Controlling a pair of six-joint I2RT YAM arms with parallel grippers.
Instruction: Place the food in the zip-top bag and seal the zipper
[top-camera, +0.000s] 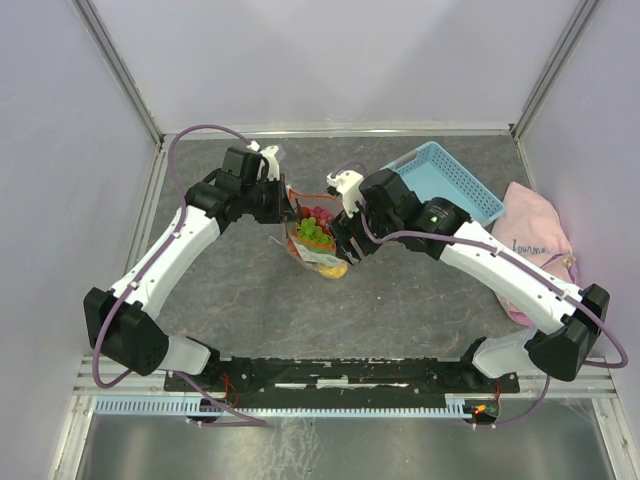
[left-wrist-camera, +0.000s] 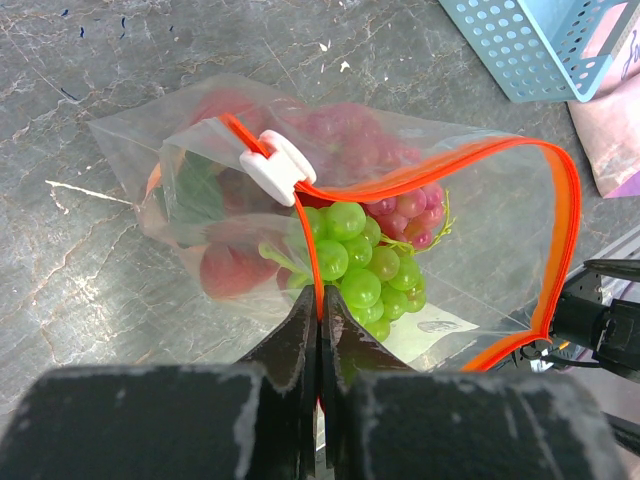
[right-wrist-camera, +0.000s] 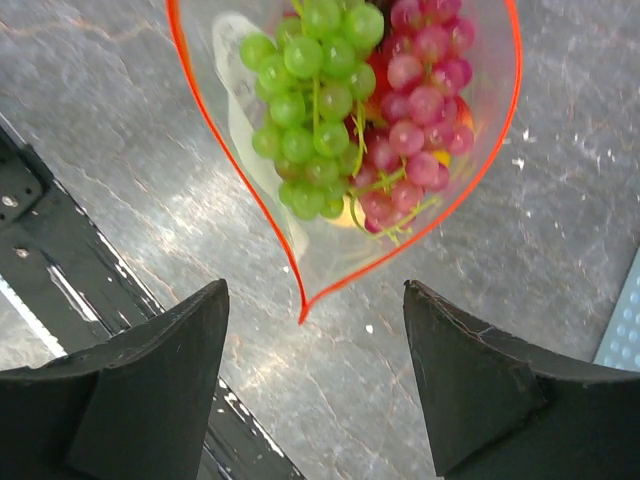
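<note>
The zip top bag (top-camera: 330, 262) stands open in the middle of the table, holding green grapes (left-wrist-camera: 360, 270), red grapes (right-wrist-camera: 425, 120) and other fruit partly hidden beneath. In the left wrist view my left gripper is shut on the bag's orange zipper rim, with the white slider (left-wrist-camera: 278, 165) above it on the zipper. My right gripper is open at the bag's rim, with the rim's corner between its fingers; in the top view it sits to the bag's right.
A light blue basket (top-camera: 450, 180) stands at the back right, apparently empty. A pink pouch (top-camera: 535, 230) lies at the right edge. The table left of and in front of the bag is clear.
</note>
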